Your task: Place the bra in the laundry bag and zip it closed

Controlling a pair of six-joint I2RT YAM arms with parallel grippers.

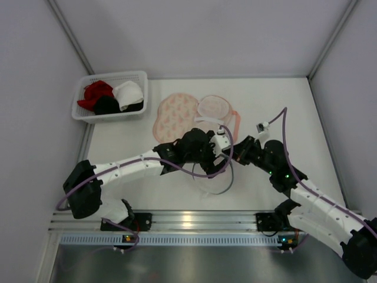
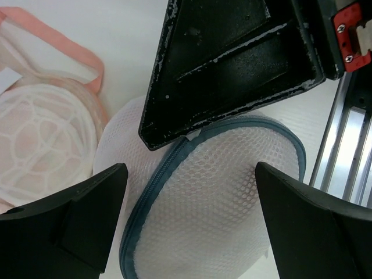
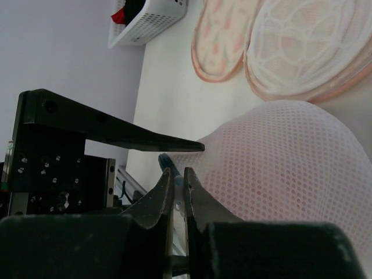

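Note:
The white mesh laundry bag (image 2: 203, 209) with its grey-blue zipper (image 2: 152, 186) lies under both grippers near the front middle. My left gripper hangs open over it, one finger each side of the zipper. My right gripper is shut on the blue zipper edge of the bag. A pink-rimmed white mesh piece, with a pink strap, lies behind the bag, beside a patterned peach piece (image 1: 174, 115).
A white basket (image 1: 82, 112) with red, black and white cloths stands at the back left. Bare table shows at the right and left. A metal rail (image 1: 194, 221) runs along the front edge.

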